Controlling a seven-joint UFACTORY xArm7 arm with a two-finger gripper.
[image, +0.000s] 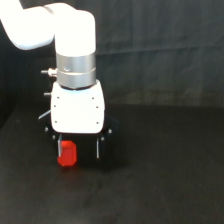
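Note:
A small red block (68, 154) rests on the dark table at the left of the camera view. My white gripper (80, 153) hangs low over it, fingers pointing down. Its fingers stand open. The left finger lines up with the block's left edge, and the right finger is well clear of it to the right. Part of the block's top is overlapped by the gripper. Whether the fingers are level with the block in depth, or touch it, I cannot tell.
Bare black table (150, 170) stretches to the right and in front, free of other objects. A dark curtain (155, 55) closes off the back.

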